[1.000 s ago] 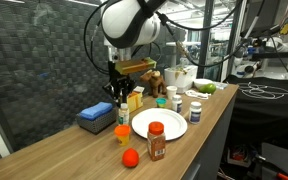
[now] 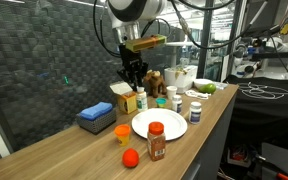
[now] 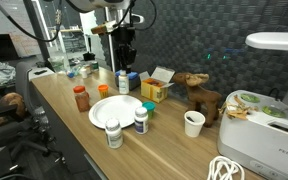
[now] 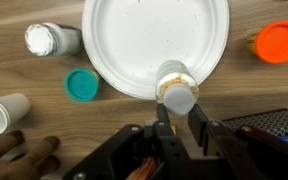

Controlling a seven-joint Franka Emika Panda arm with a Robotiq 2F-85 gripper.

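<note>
My gripper is shut on a white bottle, gripping it near its top. In the second exterior view the bottle hangs upright near the back rim of the white plate. From the wrist camera, the bottle's pale cap shows between the dark fingertips, and its body overlaps the rim of the plate. How high its base stands above the plate or table is hard to tell.
Around the plate stand an orange cup, a red-lidded jar, a red ball, white-lidded jars and a green cup. Behind are an open cardboard box, a blue cloth and a brown figurine.
The bottle has risen from beside the orange cup and moved right with my gripper, from left of the plate to its back side. The other objects stay in place.
</note>
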